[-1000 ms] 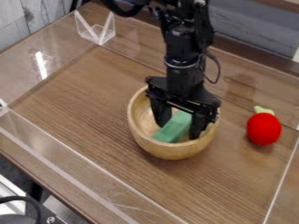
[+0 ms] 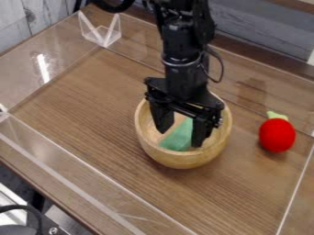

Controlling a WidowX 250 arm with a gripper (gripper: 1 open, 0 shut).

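My black gripper (image 2: 185,110) is lowered over a tan bowl (image 2: 181,158) in the middle of the table, its fingers open wide across the bowl's upper part. Inside the bowl lies a green object (image 2: 181,136), partly hidden by the gripper's fingers. Whether the fingers touch it I cannot tell.
A red round object (image 2: 276,137) with a small green piece at its top sits to the right of the bowl. A clear plastic item (image 2: 101,29) stands at the back left. The left side of the wooden table (image 2: 68,110) is largely clear.
The gripper has shifted a little to the left over the bowl and sits slightly higher. The bowl looks nearly unmoved.
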